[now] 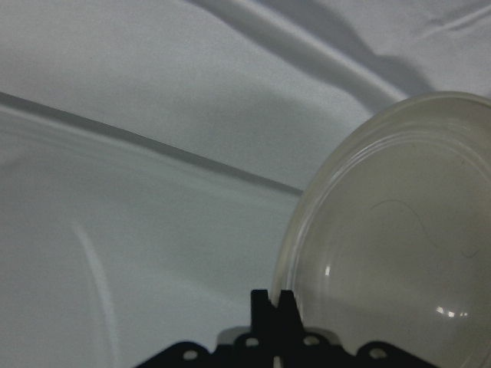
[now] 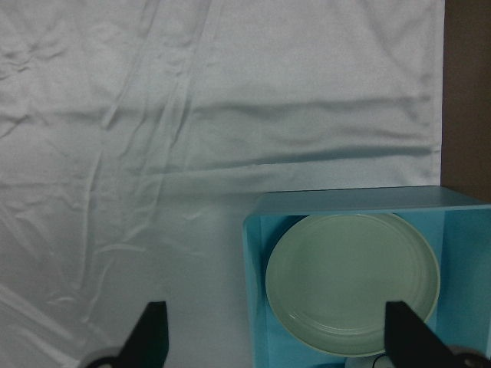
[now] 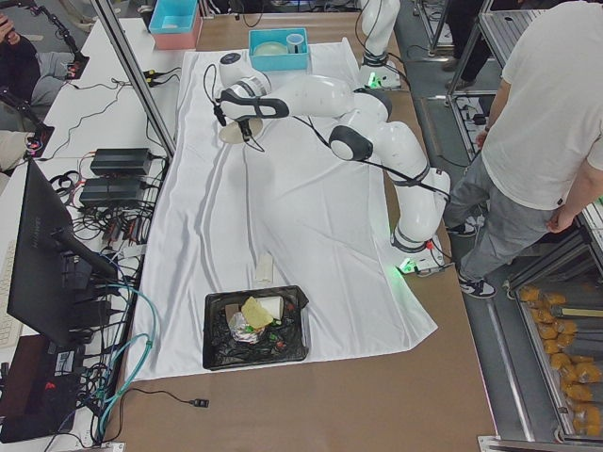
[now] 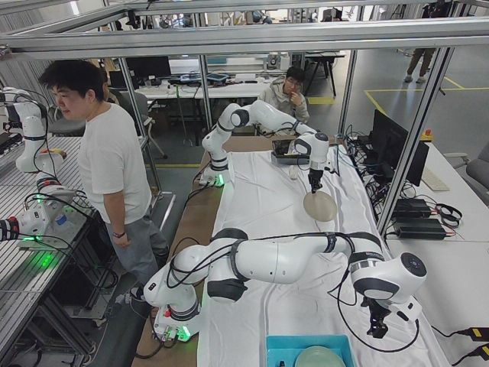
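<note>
A translucent round plate (image 1: pixel 391 230) is held in my left gripper above the white cloth (image 1: pixel 138 69); in the camera right view it is the beige disc (image 4: pixel 320 210). My left gripper is shut at its rim, which appears to be between the fingertips. In the right wrist view a blue bin (image 2: pixel 460 276) holds a pale green plate (image 2: pixel 345 276) and part of a cup. My right gripper is open above the cloth and the bin's left edge, with nothing visible between its fingers.
A black tray (image 3: pixel 217 344) with food scraps and wrappers sits at the other end of the table, a small pale item (image 3: pixel 264 268) beside it. The middle cloth is mostly clear. A person (image 3: pixel 528 132) stands at the table's side.
</note>
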